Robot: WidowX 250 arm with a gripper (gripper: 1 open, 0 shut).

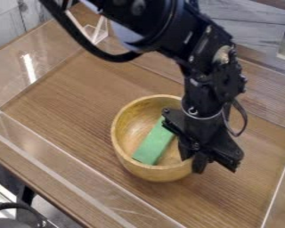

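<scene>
A round yellow bowl [131, 131] sits on the wooden table, with a green rectangular block [152, 145] inside it. My black gripper [199, 160] is down at the bowl's right side, shut, its fingertips at the rim. It appears to grip the bowl's rim, though the fingers largely hide the contact. The bowl's right part is hidden behind the gripper.
The wooden table [61, 107] is clear to the left and in front of the bowl, and at the right. A clear plastic object stands at the top left, by the back edge. A white wall runs along the back right.
</scene>
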